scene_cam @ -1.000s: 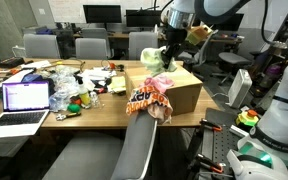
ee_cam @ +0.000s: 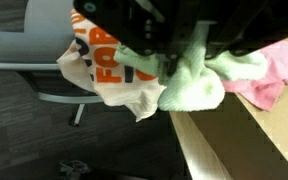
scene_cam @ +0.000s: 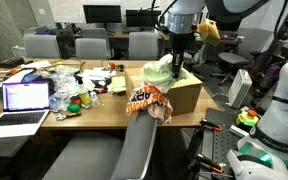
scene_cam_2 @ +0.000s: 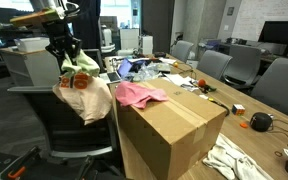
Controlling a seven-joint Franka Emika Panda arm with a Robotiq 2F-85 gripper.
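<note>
My gripper [scene_cam: 174,58] is shut on a pale green cloth [scene_cam: 158,73], which hangs bunched beneath it. An orange-and-white cloth [scene_cam: 148,100] drapes over the top of a chair back, directly below the green one. From the second exterior view, the green cloth [scene_cam_2: 81,68] hangs just over the orange-and-white cloth [scene_cam_2: 88,100], and whether they touch is hard to tell. Looking down in the wrist view, the green cloth [ee_cam: 198,84] bulges beside the dark fingers, overlapping the orange-and-white cloth [ee_cam: 108,68]. A pink cloth [scene_cam_2: 140,95] lies on the cardboard box.
The large cardboard box [scene_cam_2: 174,125] stands right beside the chair. Behind it, the long table [scene_cam: 112,112] carries a laptop [scene_cam: 24,104] and much clutter. A white cloth [scene_cam_2: 232,158] lies beyond the box's far side. The grey chair seat [scene_cam: 89,158] is bare.
Over the last second the green cloth has moved toward the orange-and-white cloth, still in my gripper. The orange-and-white cloth stays on the chair back.
</note>
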